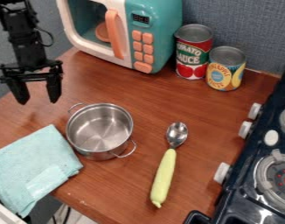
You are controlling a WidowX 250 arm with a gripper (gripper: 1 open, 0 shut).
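Note:
My black gripper (34,87) hangs at the upper left of the table, its two fingers apart with nothing between them. Below and right of it a steel pot (100,129) sits on the wooden table. A spoon (177,134) lies right of the pot, with a pale yellow corn cob or similar long item (163,179) below it, touching or over its handle. A light blue cloth (28,171) lies at the lower left.
A teal toy microwave (149,26) stands at the back, beside a red can (193,54) and a yellow can (225,73). A black stove (250,206) fills the right side. The table's middle is fairly clear.

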